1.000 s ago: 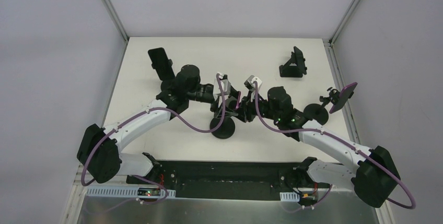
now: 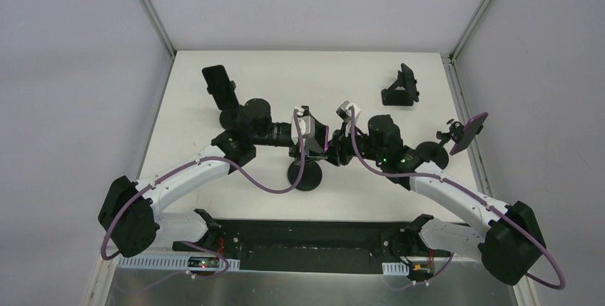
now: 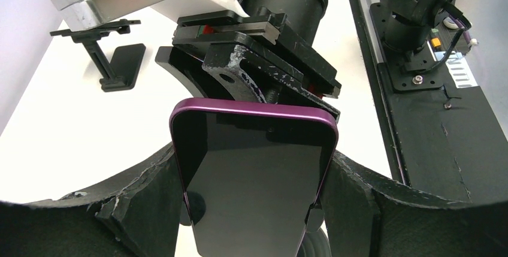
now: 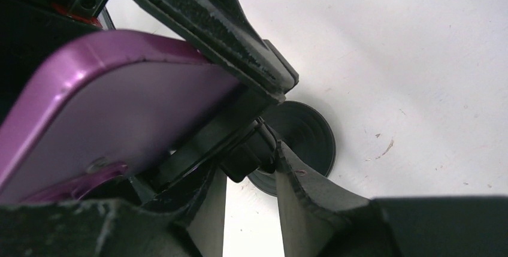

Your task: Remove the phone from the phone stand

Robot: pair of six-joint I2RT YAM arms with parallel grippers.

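Note:
A purple-rimmed phone (image 3: pixel 254 173) fills the middle of the left wrist view, between the fingers of my left gripper (image 2: pixel 307 135); in the right wrist view its purple back (image 4: pixel 144 107) shows. My right gripper (image 2: pixel 335 145) faces it from the right, its fingers (image 4: pixel 311 209) around a dark part of the stand, though contact is hard to judge. The stand's round base (image 2: pixel 304 180) rests on the table below both grippers; much of the stand is hidden.
Other phones on stands sit at the back left (image 2: pixel 220 85), back right (image 2: pixel 399 88) and right (image 2: pixel 467 135). The front strip and back middle of the white table (image 2: pixel 300 70) are clear.
My left arm has shifted slightly down and back toward the left in the top view, and the right arm slightly upward. The grippers remain together over the middle stand.

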